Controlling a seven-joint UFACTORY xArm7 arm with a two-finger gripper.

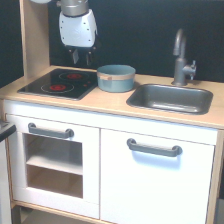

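A blue-grey pot (117,80) stands on the counter, between the black stove top (62,83) and the sink (172,97). Up to its left, in front of the dark wall, hangs my white gripper (80,56), pointing down. Its small dark fingertips look spread apart, with nothing seen between them. The gripper appears clear of the pot.
A dark faucet (181,58) rises behind the sink. Below the counter are an open-fronted oven compartment (54,166) with a handle (50,132) and a white cabinet door (150,185) with a dark handle (154,149). A wooden post (36,40) bounds the left.
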